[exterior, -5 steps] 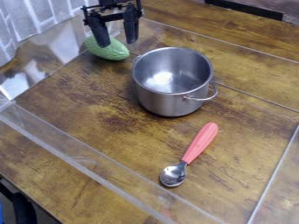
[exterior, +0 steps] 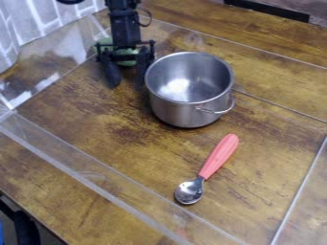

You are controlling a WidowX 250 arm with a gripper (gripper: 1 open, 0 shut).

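Observation:
My black gripper [exterior: 126,62] is low at the upper left, over a green oblong object [exterior: 119,51] that it mostly hides. Its fingers reach down beside that object, just left of a steel pot [exterior: 189,91]. Whether they are closed on the object I cannot tell.
A scoop with a pink handle [exterior: 217,156] lies on the wooden table [exterior: 109,144] at the lower right. Clear plastic walls edge the work area. The left middle and back right of the table are clear.
My gripper has moved down from above the green object to around it, now covering most of it from view. The pot and scoop have not moved.

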